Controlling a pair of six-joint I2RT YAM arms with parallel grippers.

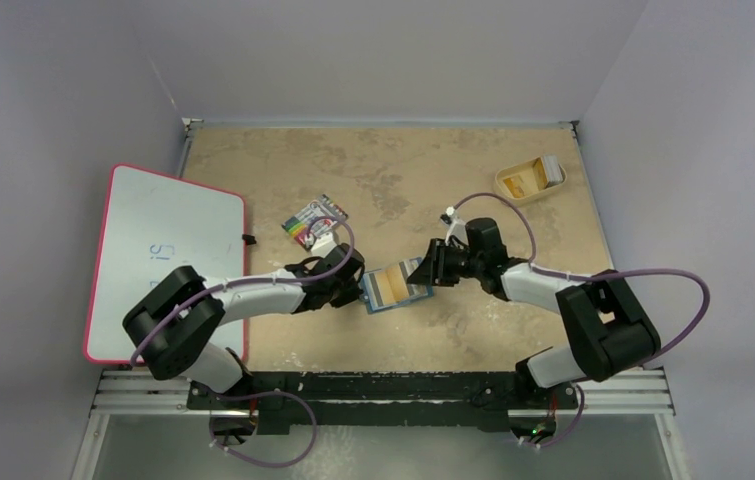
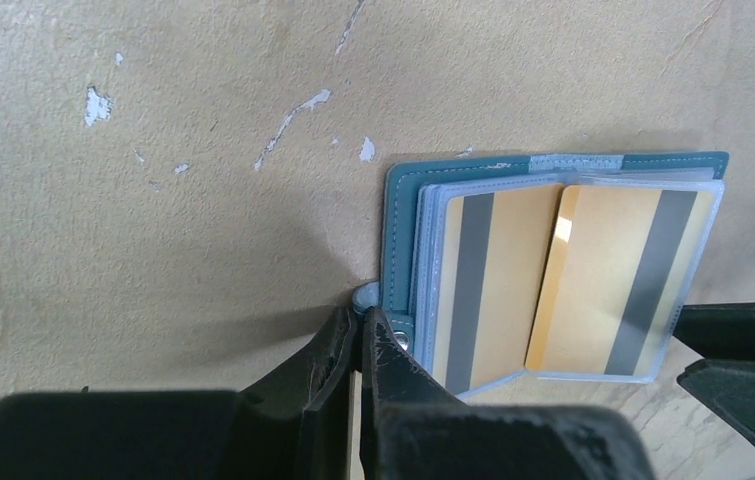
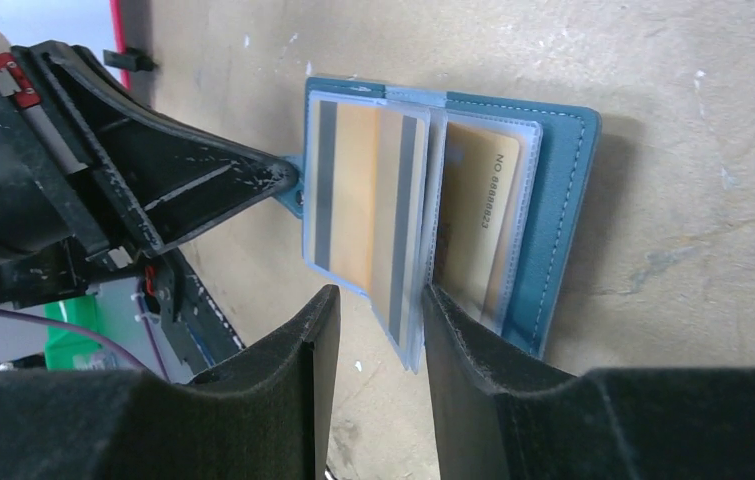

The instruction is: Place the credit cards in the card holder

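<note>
The blue card holder (image 1: 398, 285) lies open near the middle of the table, slightly tilted. Gold cards with dark stripes (image 2: 468, 280) sit in its clear sleeves. At its left edge, my left gripper is shut on a small blue tab (image 2: 366, 295). My right gripper stands part open at the holder's right side. A raised sleeve edge (image 3: 413, 335) reaches between its fingers, close to the right one, but not clamped. Behind that sleeve, another gold card (image 3: 478, 200) shows in its pocket.
A beige tray (image 1: 506, 190) with more cards stands at the far right. Left of centre lies a colourful packet (image 1: 303, 220). The whiteboard (image 1: 168, 260) takes up the left side. The back middle of the table is free.
</note>
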